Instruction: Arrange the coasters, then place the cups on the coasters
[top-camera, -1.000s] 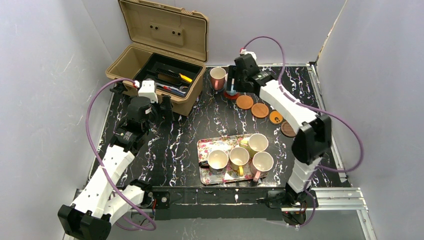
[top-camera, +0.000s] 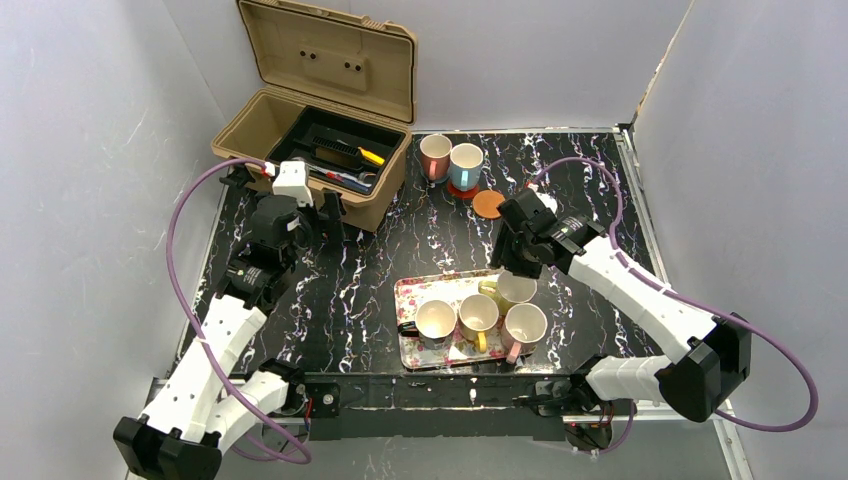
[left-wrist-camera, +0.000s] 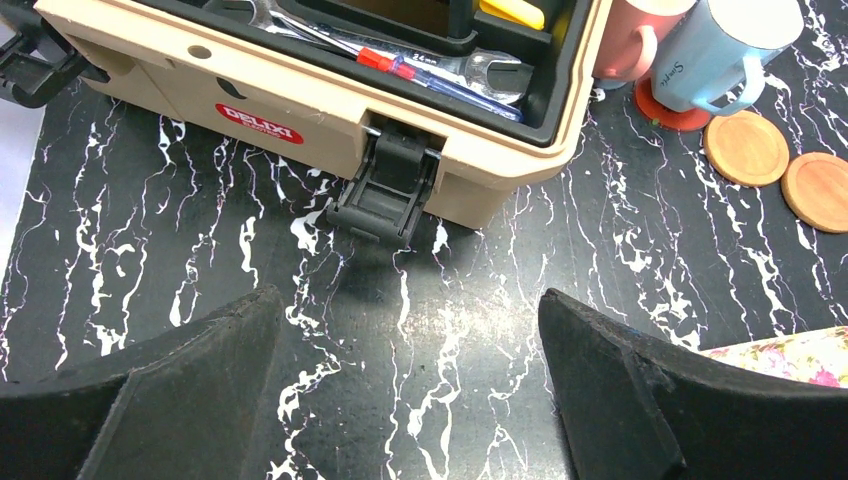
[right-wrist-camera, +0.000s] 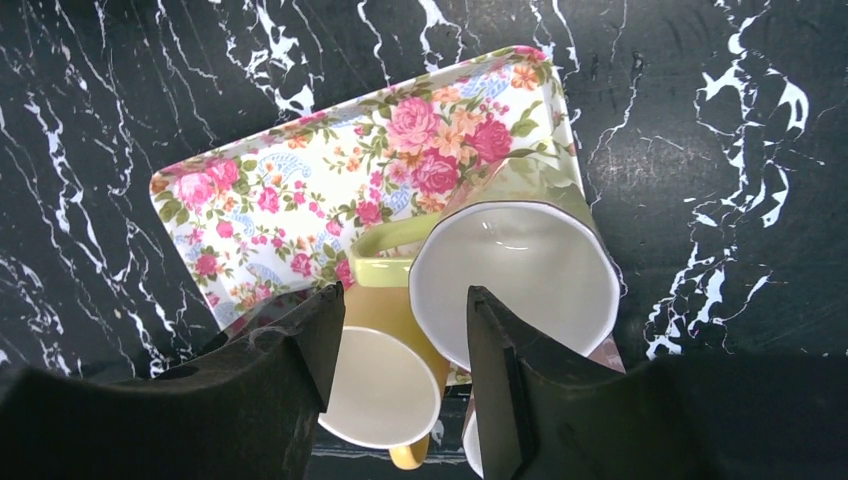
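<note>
My right gripper hangs over the floral tray, its fingers parted and nothing between them. Close by it, a cup with a light green handle stands at the tray's back right corner. Beside that in the right wrist view is a yellow-handled cup. At the back of the counter a blue cup sits on a red coaster, and a pink cup stands to its left. Orange coasters lie bare near them. My left gripper is open and empty in front of the toolbox.
An open tan toolbox with tools occupies the back left. A pink-handled cup and a black-handled cup share the tray. Bare counter lies between toolbox and tray.
My right gripper has come away from the blue cup at the back and moved forward over the tray's back right, its arm now covering some coasters. The left arm is nearly still.
</note>
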